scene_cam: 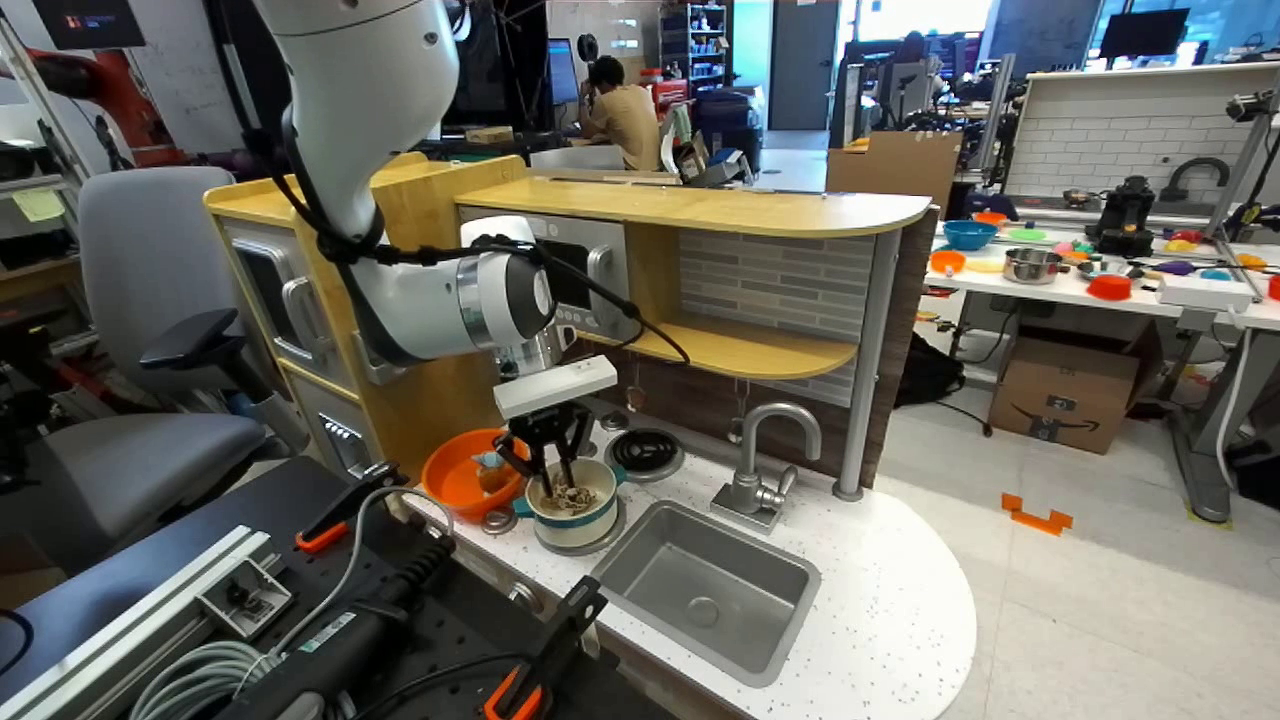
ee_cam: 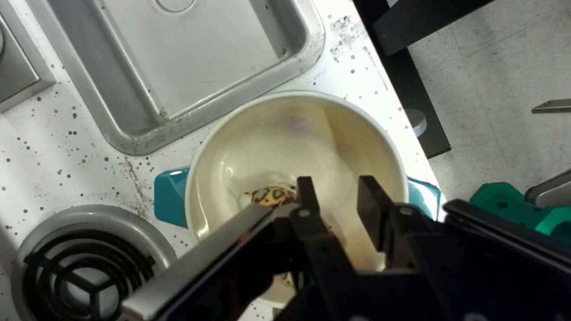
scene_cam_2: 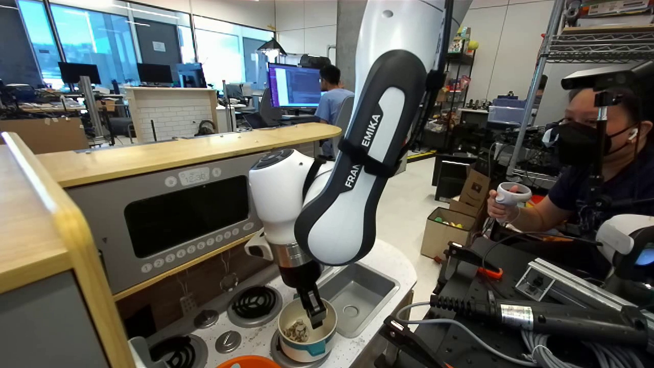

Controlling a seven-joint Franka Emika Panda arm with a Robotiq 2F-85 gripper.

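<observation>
A cream pot (ee_cam: 299,95) with teal handles (ee_cam: 172,198) stands on a burner beside the sink. Inside it lies a brown-and-tan spotted item (ee_cam: 270,197), partly hidden by the gripper in the wrist view; the same patterned item (scene_cam_2: 298,331) shows on the pot floor in exterior view 2. My gripper points down over the pot. Its two black fingers (ee_cam: 307,193) stand part open with a visible gap, and nothing shows between them. In exterior view 1 the fingertips reach around the rim level or just inside the pot.
An orange bowl (scene_cam: 446,482) holding a toy sits close to the pot's left. The sink (scene_cam: 708,600) and its faucet (scene_cam: 780,414) are on the other side; the sink is empty. A bare burner (scene_cam: 645,451) lies behind. The counter's rounded right end is clear.
</observation>
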